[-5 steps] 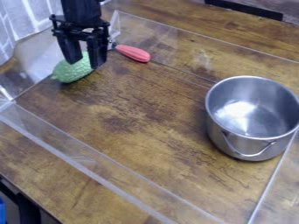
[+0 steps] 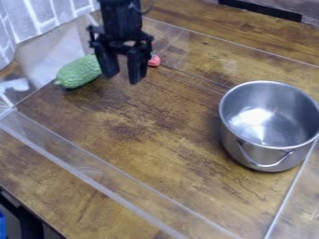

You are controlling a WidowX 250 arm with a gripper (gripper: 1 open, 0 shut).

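My black gripper (image 2: 121,65) hangs over the upper left of the wooden table, its fingers apart with nothing visible between them. A green textured oblong object (image 2: 80,73) lies left of the gripper, partly behind it. A pink object (image 2: 153,61) sits just right of and behind the gripper, mostly hidden. A large steel pot (image 2: 268,126) stands at the right, empty.
The middle and lower part of the table (image 2: 144,163) are clear. Transparent edges run along the left and right. A whitish cloth hangs at the upper left.
My gripper has moved to the right from over the green object, which is now more exposed, while the pink object has become mostly hidden behind the gripper.
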